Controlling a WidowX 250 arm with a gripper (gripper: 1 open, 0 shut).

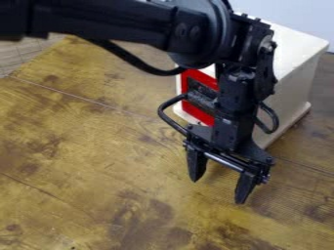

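My black gripper (220, 184) hangs low over the wooden floor, just in front of a white box (296, 78) with a red-framed opening (196, 79) on its left face. Its two fingers point down and stand apart, with nothing between them. The arm and wrist cover much of the box's front, so what is inside the opening is mostly hidden.
Bare wooden floor (92, 176) fills the left and lower part of the view. A light tiled strip shows at the upper left, and a pale wall stands behind the box at the upper right.
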